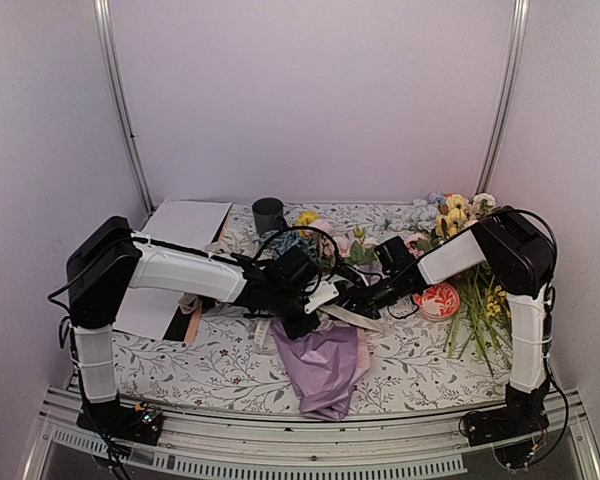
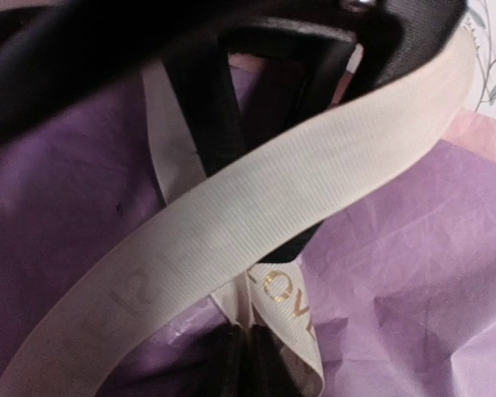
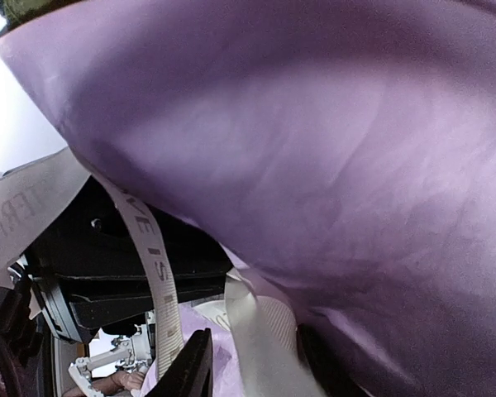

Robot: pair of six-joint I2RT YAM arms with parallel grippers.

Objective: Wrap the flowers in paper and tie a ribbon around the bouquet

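Observation:
The bouquet's purple wrap [image 1: 320, 370] lies at the table's middle, its flowers [image 1: 335, 235] showing behind the arms. My left gripper [image 1: 305, 320] is over the wrap; in the left wrist view its dark fingertips [image 2: 264, 364] are at a cream ribbon [image 2: 298, 190] lettered in gold, which loops across the view. My right gripper [image 1: 355, 300] is beside it; in the right wrist view a ribbon strand [image 3: 264, 339] runs between its fingertips, with purple paper [image 3: 314, 141] filling much of the view. Whether either gripper grips the ribbon firmly is unclear.
A dark cup [image 1: 268, 212] stands at the back. White boards [image 1: 140, 320] lie at the left. Loose flowers [image 1: 460, 215] and a red round container [image 1: 436, 300] are at the right. The table's front is mostly clear.

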